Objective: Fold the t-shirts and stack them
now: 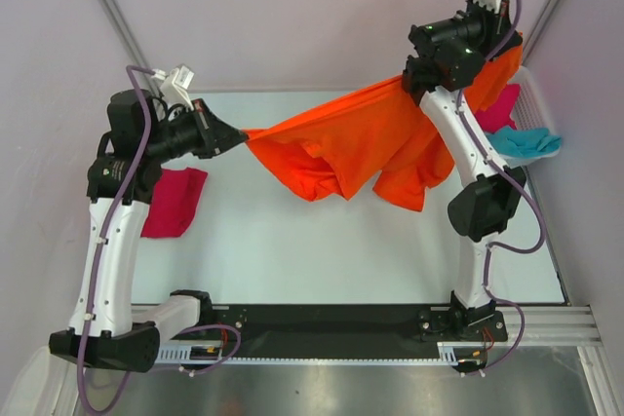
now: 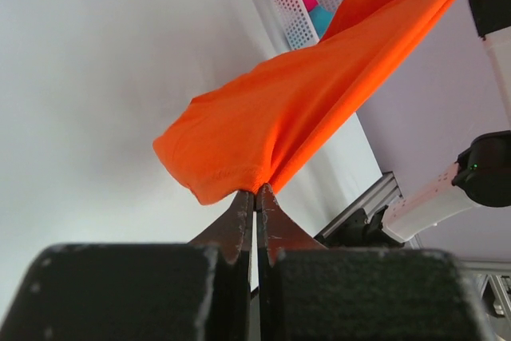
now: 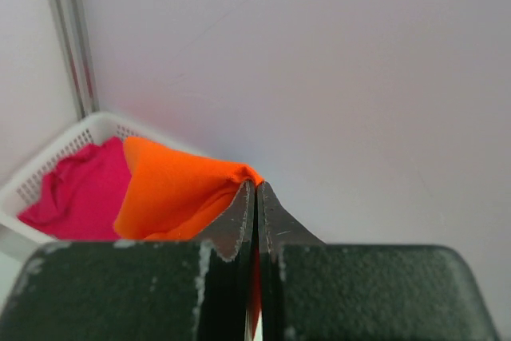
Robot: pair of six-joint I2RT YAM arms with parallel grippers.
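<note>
An orange t-shirt (image 1: 336,148) hangs stretched between my two grippers, above the white table. My left gripper (image 1: 244,136) is shut on one corner of it; in the left wrist view the cloth (image 2: 231,137) comes out from between the fingertips. At the upper right, my right gripper (image 1: 519,38) is raised high, and in the right wrist view its closed fingertips pinch another edge of the orange cloth (image 3: 180,189). The upper edge runs taut while the lower part droops in loose folds. A red t-shirt (image 1: 175,202) lies folded on the table at the left, partly behind the left arm.
A white basket (image 1: 531,109) at the right back holds a pink-red cloth (image 1: 499,109) and a teal cloth (image 1: 524,143); the orange cloth and right arm partly cover it. Bare table (image 1: 292,260) shows at the front middle. Walls close in the sides and back.
</note>
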